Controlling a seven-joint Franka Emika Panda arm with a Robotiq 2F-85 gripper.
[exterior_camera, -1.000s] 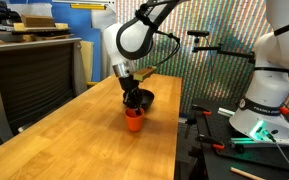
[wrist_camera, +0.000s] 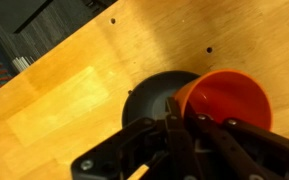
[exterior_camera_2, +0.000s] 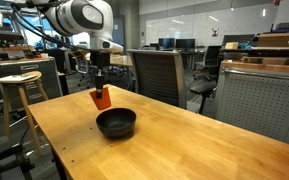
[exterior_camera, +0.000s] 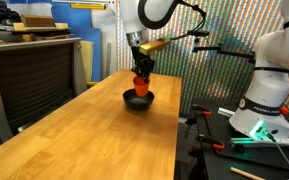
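In exterior view 1 a red cup (exterior_camera: 141,84) hangs upright just above a black bowl (exterior_camera: 138,100) on the wooden table. My gripper (exterior_camera: 141,75) is shut on the cup's rim. Exterior view 2 has the orange-red cup (exterior_camera_2: 102,98) slightly tilted, over the far left part of the bowl (exterior_camera_2: 116,124). From the wrist, the open mouth of the cup (wrist_camera: 229,100) fills the right side, with one wall at the fingertips. Part of the dark bowl (wrist_camera: 149,97) shows below and to its left; the cup covers the rest of it.
Wide bare table (exterior_camera: 84,125) lies to the left of the bowl in exterior view 1. An office chair (exterior_camera_2: 161,85) stands behind the table in exterior view 2. A grey storage case (exterior_camera_2: 259,90) is at the back right there.
My gripper has lifted the red cup off the table in front of the bowl and carried it up and back, so that it now hangs over the bowl. The bowl stays put.
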